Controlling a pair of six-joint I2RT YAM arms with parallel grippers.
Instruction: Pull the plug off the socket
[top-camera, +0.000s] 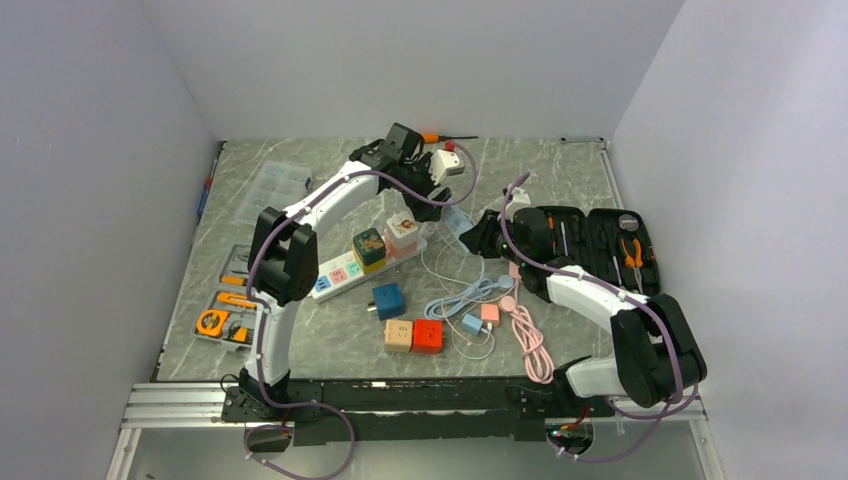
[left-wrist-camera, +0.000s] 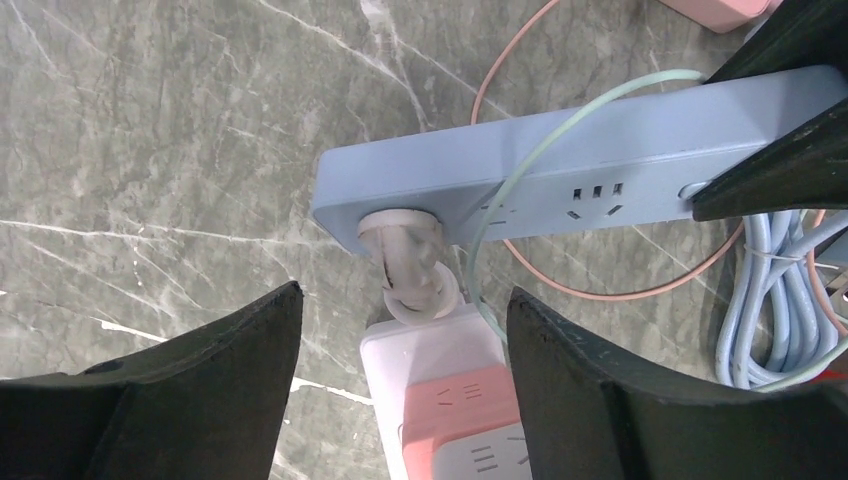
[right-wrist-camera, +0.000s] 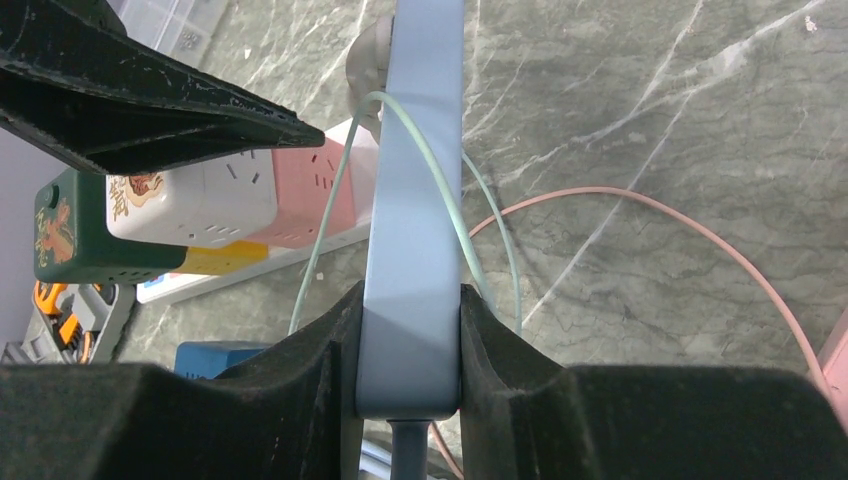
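A light blue socket bar (left-wrist-camera: 560, 150) carries a translucent plug (left-wrist-camera: 410, 260) near its left end in the left wrist view, just above the white strip's end. My left gripper is open around the plug's lower end, with the fingertips apart from it. My right gripper is closed on the blue bar, which runs away from it up the right wrist view (right-wrist-camera: 420, 210); a pale cable loops over the bar. In the top view both grippers meet around the bar (top-camera: 459, 222) at the middle back.
The white power strip (top-camera: 330, 280) with cube adapters lies left of centre; blue, beige and red (top-camera: 427, 336) cubes lie in front. Coiled cables fill the centre right. A black tool case (top-camera: 620, 260) sits right, tool trays left. An orange screwdriver lies at the back.
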